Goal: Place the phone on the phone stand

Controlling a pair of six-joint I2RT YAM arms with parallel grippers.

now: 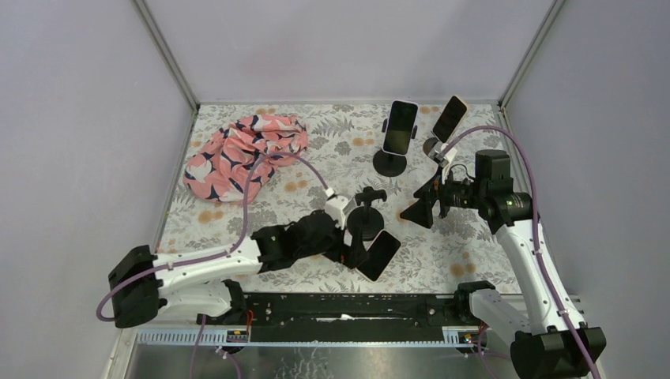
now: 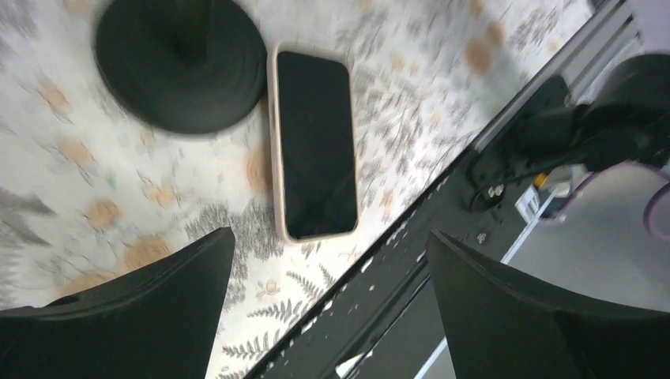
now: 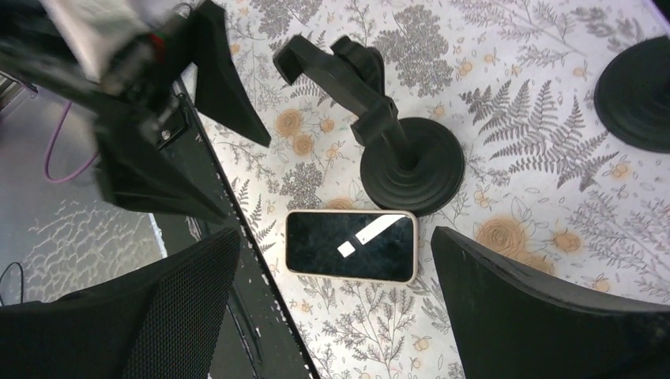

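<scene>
A phone (image 1: 378, 255) lies screen-up on the table near the front edge, beside an empty black stand (image 1: 365, 219) with a round base; in the right wrist view the phone (image 3: 351, 245) sits just in front of that stand (image 3: 412, 166). My left gripper (image 1: 344, 247) is low beside the phone's upper-left side, open; in the left wrist view the phone (image 2: 314, 146) lies between and beyond its spread fingers. My right gripper (image 1: 427, 207) is open above the table, right of the stand, with nothing between its fingers.
Two stands at the back hold phones (image 1: 400, 129) (image 1: 449, 117). A pink patterned cloth (image 1: 242, 154) lies at the back left. The table's front edge borders a dark rail (image 1: 348, 308). Table to the right of the phone is clear.
</scene>
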